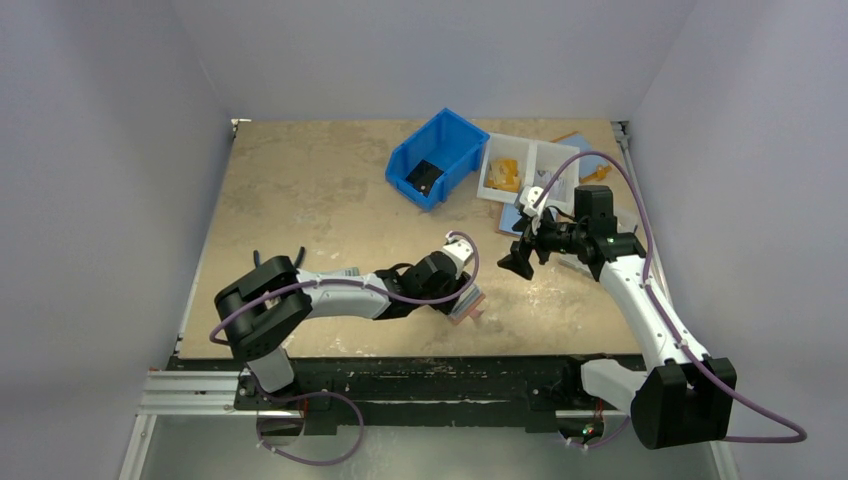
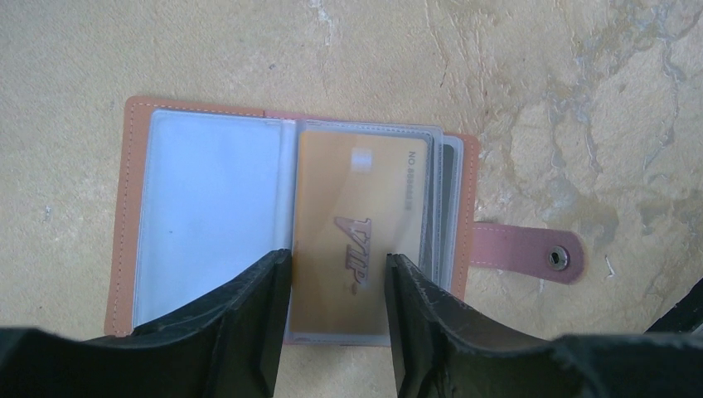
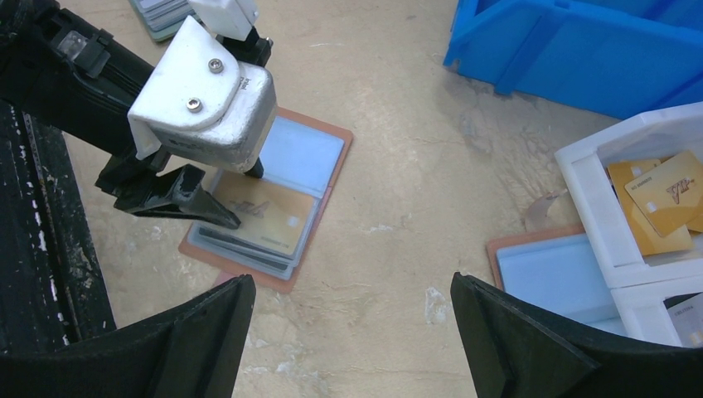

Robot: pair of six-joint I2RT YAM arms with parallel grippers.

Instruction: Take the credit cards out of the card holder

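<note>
An open card holder (image 2: 207, 199) with a tan leather edge and strap lies flat, a gold VIP card (image 2: 356, 207) in its right-hand sleeves. My left gripper is directly over that card, fingers part open, with tips at or near the card's two sides; whether they touch cannot be told. In the right wrist view the holder (image 3: 303, 157) is partly hidden by that gripper. My right gripper stands open above bare tabletop to the right, nothing between its fingers.
A blue bin (image 1: 437, 155) and a white divided box (image 1: 530, 150) with gold cards stand at the back. Other card holders lie beside the box (image 3: 547, 274) and at the left (image 1: 340, 272). Dark rods (image 1: 300, 255) lie at the left. The left back is clear.
</note>
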